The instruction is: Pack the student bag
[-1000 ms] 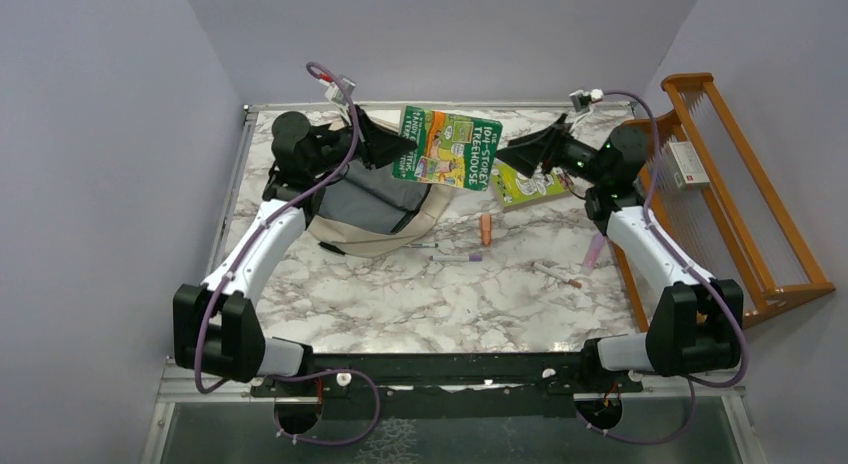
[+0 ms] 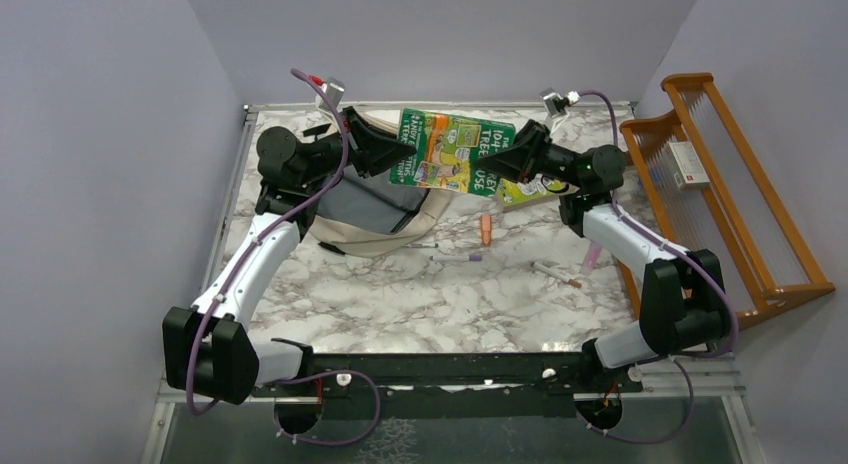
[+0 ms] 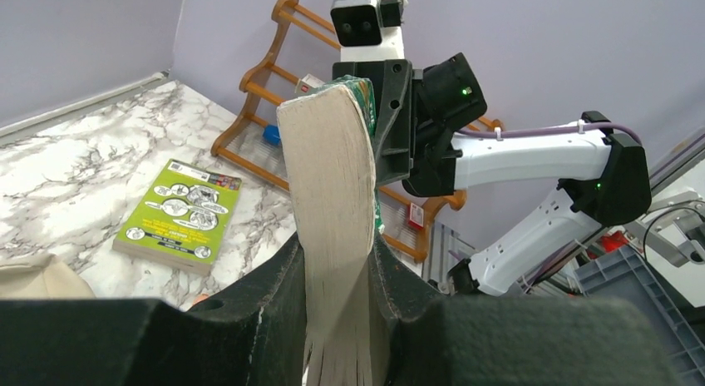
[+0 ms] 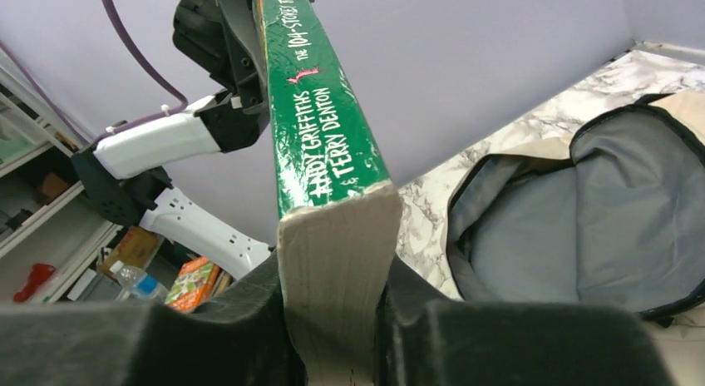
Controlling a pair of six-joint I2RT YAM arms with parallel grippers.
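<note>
Held in the air between both arms is a thick green book [image 2: 450, 152]. My left gripper [image 2: 402, 152] is shut on its left end; in the left wrist view its pale page block [image 3: 326, 170] stands between the fingers. On the opposite end my right gripper [image 2: 492, 165] is shut too, with the book's end and green spine [image 4: 320, 128] showing in the right wrist view. The beige and grey bag [image 2: 372, 202] lies unzipped on the table, partly under the left arm; its grey inside [image 4: 532, 228] is visible in the right wrist view.
A yellow-green book [image 3: 181, 215] lies flat behind the right gripper. An orange item [image 2: 486, 229], a purple-capped pen [image 2: 457, 258] and a white tube [image 2: 556, 274] are scattered mid-table. A wooden rack [image 2: 740, 194] stands at right. The front of the table is clear.
The right gripper has moved left from beside the green book and taken hold of its right end. The left gripper has shifted slightly, still holding the book.
</note>
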